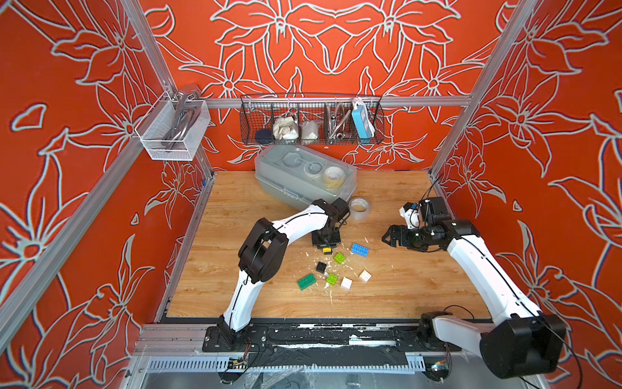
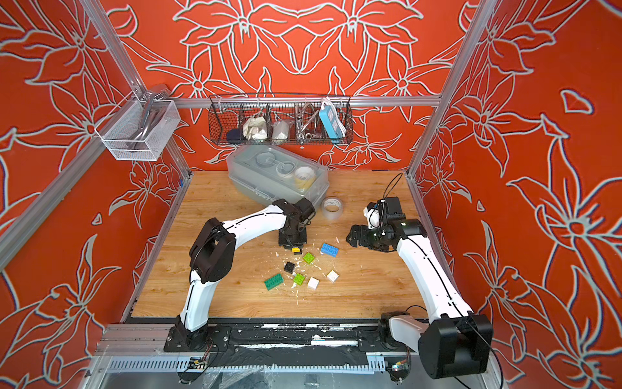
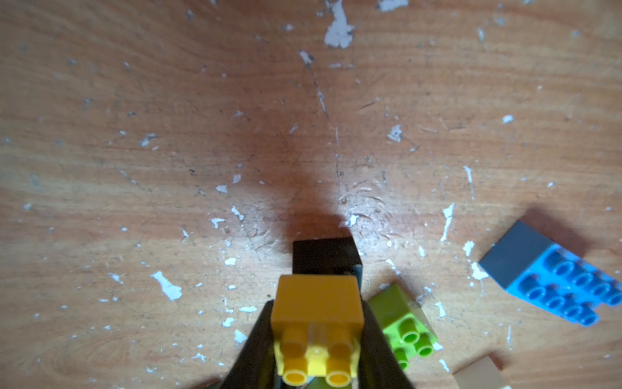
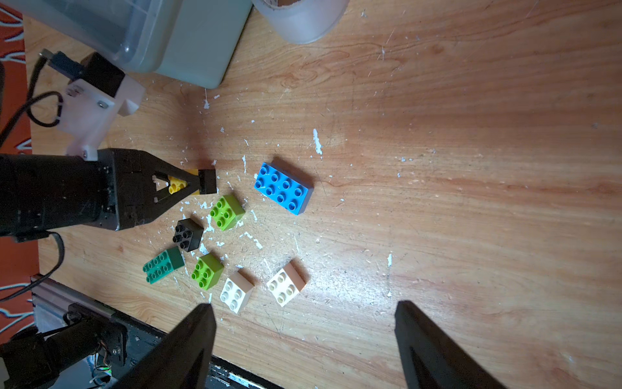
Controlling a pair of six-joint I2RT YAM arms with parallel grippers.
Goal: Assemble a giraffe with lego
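In the left wrist view my left gripper is shut on a yellow brick (image 3: 317,301), held above the table behind a black brick. Below lie that black brick (image 4: 188,234), two lime bricks (image 4: 226,211) (image 3: 401,324), a blue brick (image 4: 283,188), a dark green brick (image 4: 163,265) and two pale bricks, one white (image 4: 236,291), one cream (image 4: 285,283). My right gripper stands open over the right of the table, right of the blue brick, with nothing between its fingers.
A grey lidded box (image 1: 304,175) stands at the back behind my left gripper, with a tape roll (image 1: 359,207) beside it. The table (image 4: 486,194) is clear to the right and at the far left.
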